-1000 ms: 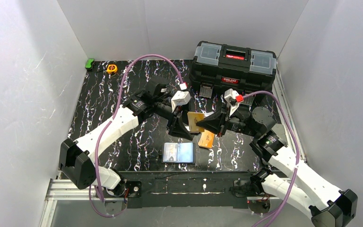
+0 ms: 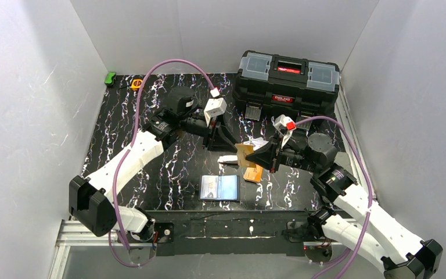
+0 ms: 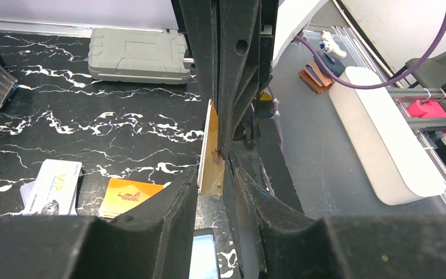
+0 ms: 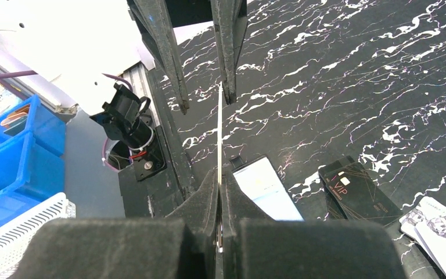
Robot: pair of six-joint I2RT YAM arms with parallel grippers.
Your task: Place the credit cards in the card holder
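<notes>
A gold card (image 2: pixel 243 152) is held up above the table, with my right gripper shut on it. Seen edge-on in the right wrist view, the card rises from the fingertips as a thin line. My left gripper is part open, its fingers spread to either side of the card's free end; whether one touches it I cannot tell. The left wrist view shows the card (image 3: pixel 210 160) reaching down toward the gap between those fingers. The card holder (image 2: pixel 219 188) lies unfolded near the table's front edge, with clear sleeves showing.
On the table lie an orange card (image 3: pixel 129 196), white cards (image 3: pixel 52 187) and black cards (image 4: pixel 361 192). A black toolbox (image 2: pixel 287 84) stands at the back right, and a grey case (image 3: pixel 139 55) also rests on the table. Left of the holder, the marble surface is free.
My left gripper has drawn back toward the rear and slightly left. The right gripper has shifted a little right and down with the gold card. The holder has stayed in place.
</notes>
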